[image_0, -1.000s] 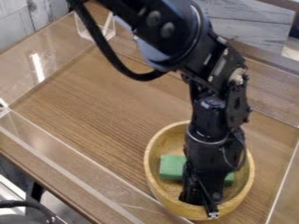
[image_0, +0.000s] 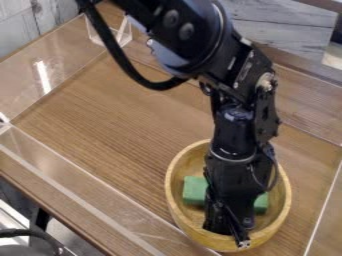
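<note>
My black gripper (image_0: 238, 222) reaches down from above into a round yellow bowl (image_0: 181, 205) at the lower right of the table. A green block (image_0: 194, 188) lies in the bowl, partly hidden behind the gripper. The gripper appears shut at the bowl's near part; whether anything thin sits between its fingertips is hard to make out.
The wooden table (image_0: 107, 130) is clear at the left and middle. A clear plastic container (image_0: 110, 22) stands at the far upper left. A pale grey board runs along the back. A black cable lies at the lower left edge.
The arm's upper part has shifted slightly left and up. The gripper's tip and the bowl are nearly where they were.
</note>
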